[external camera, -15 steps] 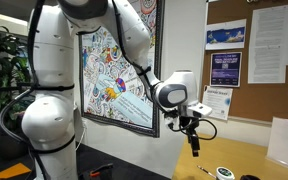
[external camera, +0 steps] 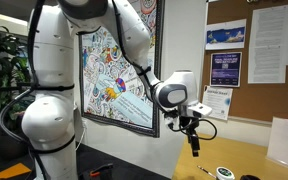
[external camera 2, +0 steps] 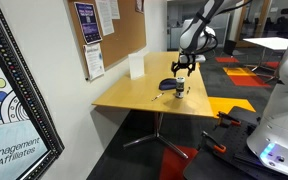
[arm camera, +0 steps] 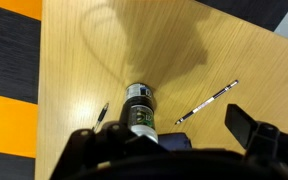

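My gripper stands open above the table, its dark fingers (arm camera: 81, 148) spread apart at the bottom of the wrist view. Between and beyond them in that view is an upright cylindrical container (arm camera: 140, 112) with a black-and-pale body; its lower part is cut off by the gripper. A slim pen (arm camera: 208, 102) lies to its right and a shorter dark pen (arm camera: 102, 113) to its left. Partly hidden behind the gripper is a dark item (arm camera: 175, 142), hard to identify. From exterior view 1, my gripper (external camera: 195, 150) hangs well above the tabletop, touching nothing.
The wooden table (external camera 2: 134, 92) has wide bare areas on its near left side. A white sheet-like stand (external camera 2: 136, 66) is upright near the wall. A pinboard (external camera: 249, 70) and a colourful picture board (external camera: 119, 65) stand behind the arm.
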